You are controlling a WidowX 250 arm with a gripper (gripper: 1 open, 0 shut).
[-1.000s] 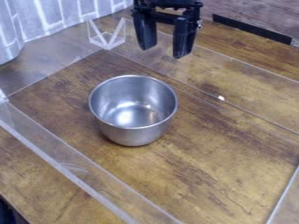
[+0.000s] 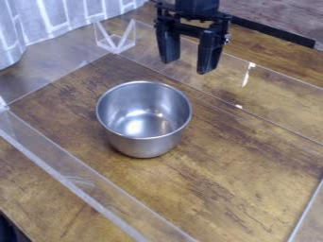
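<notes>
A steel pot (image 2: 144, 132) stands upright on the wooden table (image 2: 233, 189), left of centre, and looks empty inside. Above and behind it, at the top of the view, my black gripper (image 2: 190, 60) hangs open with its two fingers apart and nothing visible between them.
Clear plastic walls edge the table on the left, back and right. A small clear plastic piece (image 2: 115, 37) is at the back left, near a white curtain (image 2: 25, 28). The wood to the right of the pot is clear.
My gripper has come lower in the view and shifted slightly to the right since a second ago. The pot has not moved.
</notes>
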